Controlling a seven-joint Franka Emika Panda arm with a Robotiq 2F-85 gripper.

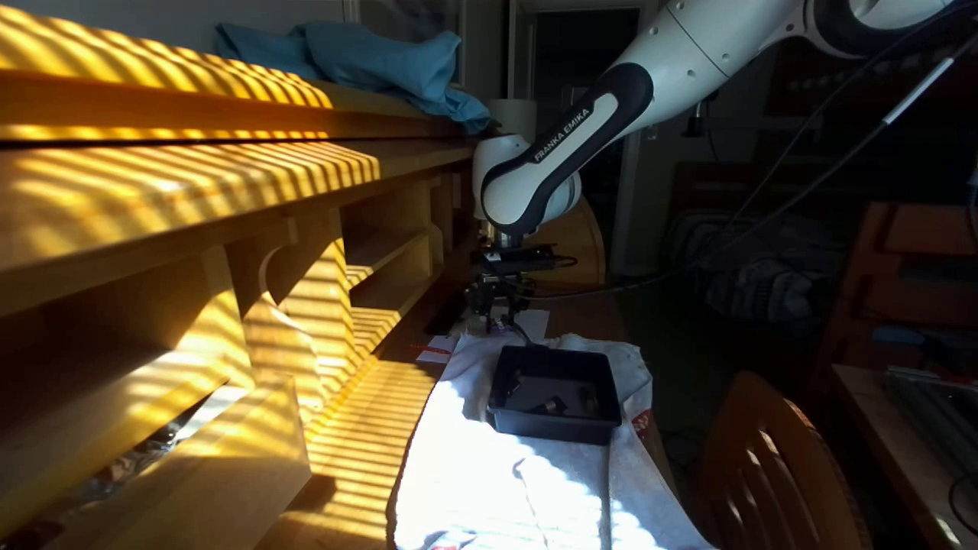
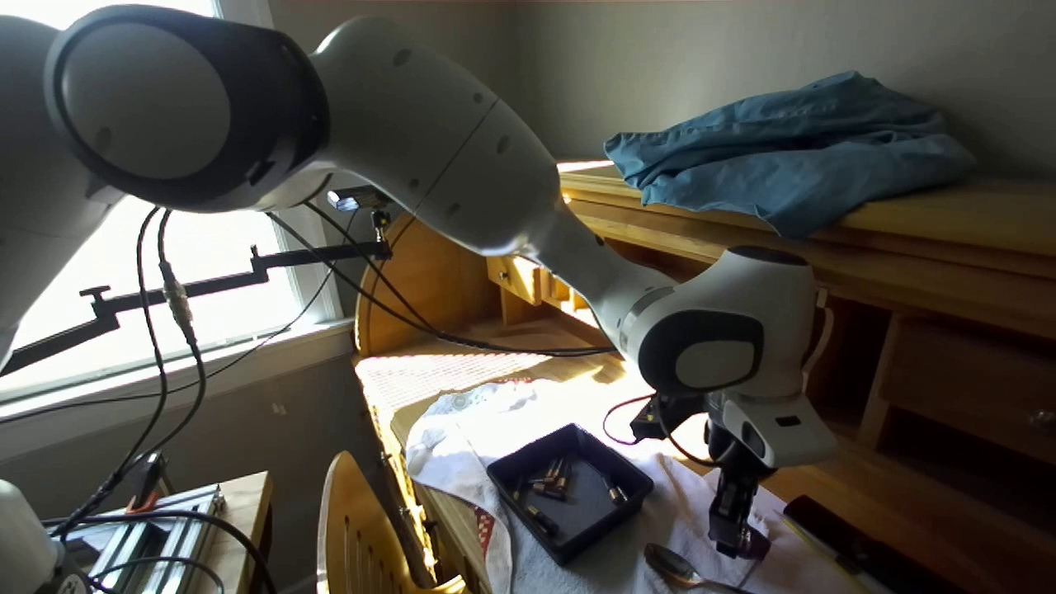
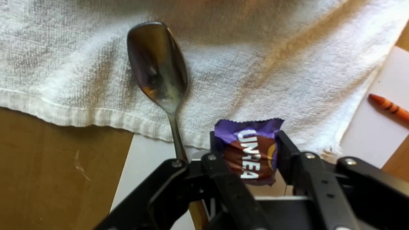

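Between the fingertips of my gripper is a small purple and brown candy wrapper packet [image 3: 251, 157], with white letters facing the camera; the fingers are shut on its two sides. In exterior view 2 the gripper [image 2: 740, 543] points down beside a metal spoon [image 2: 673, 564], and the packet shows as a dark purple patch at its tips. The wrist view has the spoon [image 3: 165, 76] left of the packet, its bowl on the white towel [image 3: 230, 84]. Exterior view 1 shows the gripper [image 1: 500, 321] behind the black tray [image 1: 555, 426], its fingers hard to make out.
Several small dark and brassy pieces lie inside the black tray [image 2: 619, 515]. An orange crayon [image 3: 389, 107] rests on white paper at the right. A dark flat object [image 2: 841, 539] lies near the shelves. The wooden desk hutch [image 1: 321, 302] stands close along one side.
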